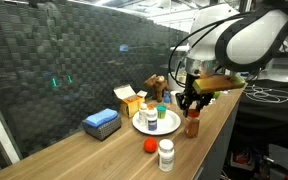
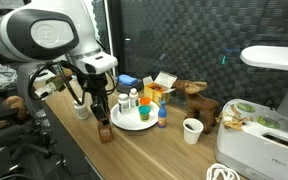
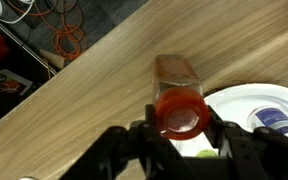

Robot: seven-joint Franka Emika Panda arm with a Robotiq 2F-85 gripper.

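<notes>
A small brown jar with a red-orange lid (image 3: 181, 113) stands upright on the wooden table near its edge. My gripper (image 1: 193, 108) points down over the jar (image 1: 192, 128) and is shut on its lid end, one finger on either side. In exterior view 2 the fingers partly hide the top of the jar (image 2: 106, 133), whose base appears to rest on the table. The wrist view has the lid between the fingertips, at the gripper.
Beside the jar is a white plate (image 1: 168, 125) with small bottles and a green cup (image 1: 161, 112). A red ball-like item (image 1: 150, 146) and a white bottle (image 1: 166, 155) stand nearer the front. The table at the left holds a grey basket with a blue item on top and a small open yellow box.
</notes>
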